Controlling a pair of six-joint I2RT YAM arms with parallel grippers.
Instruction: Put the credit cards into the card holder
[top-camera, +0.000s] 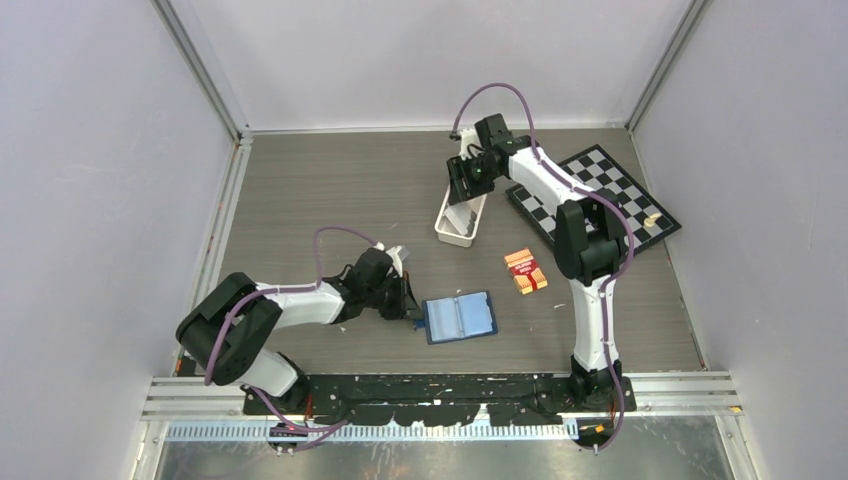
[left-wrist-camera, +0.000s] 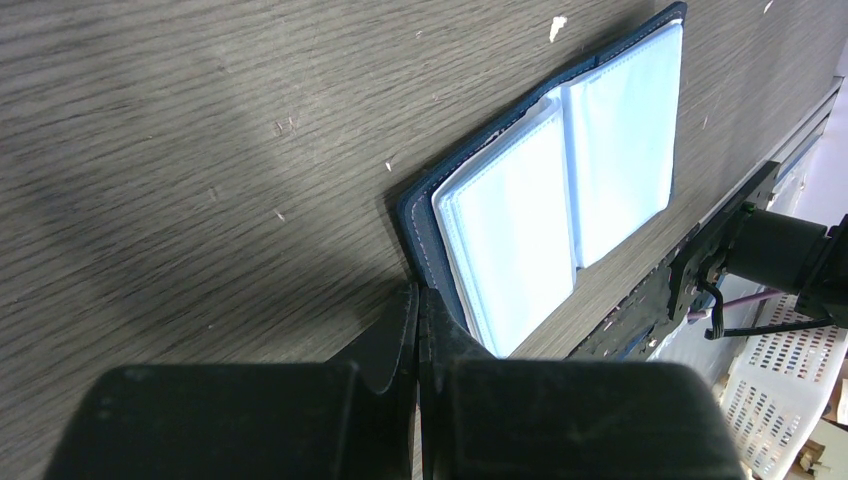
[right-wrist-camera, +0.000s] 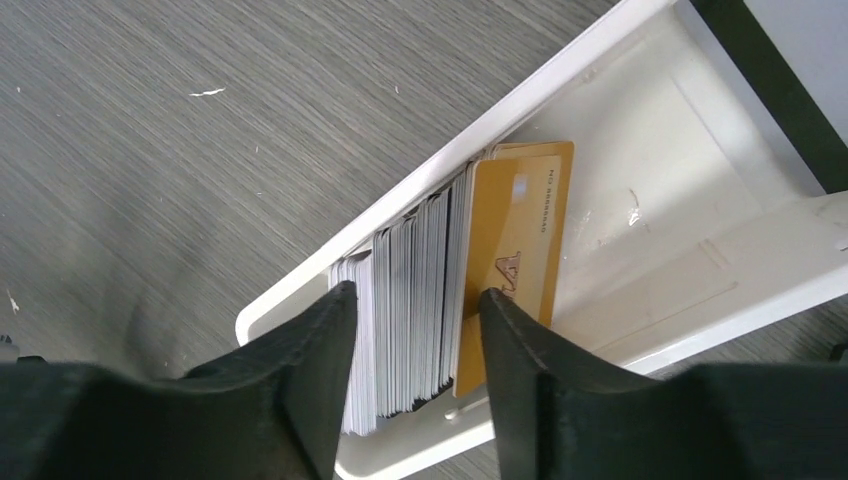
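Note:
A white box (top-camera: 459, 236) holds a tight stack of cards (right-wrist-camera: 400, 310), with a gold card (right-wrist-camera: 510, 230) on its right side in the right wrist view. My right gripper is over the box, part open, its fingertips at the stack and the gold card; whether it grips anything is unclear. The open card holder (top-camera: 459, 318), dark blue with pale sleeves, lies near the front of the table. My left gripper is shut at the holder's near edge, with nothing visible between its fingers.
A checkerboard (top-camera: 630, 200) lies at the back right. An orange-red packet (top-camera: 525, 270) sits right of centre. The left and back-left of the table are clear.

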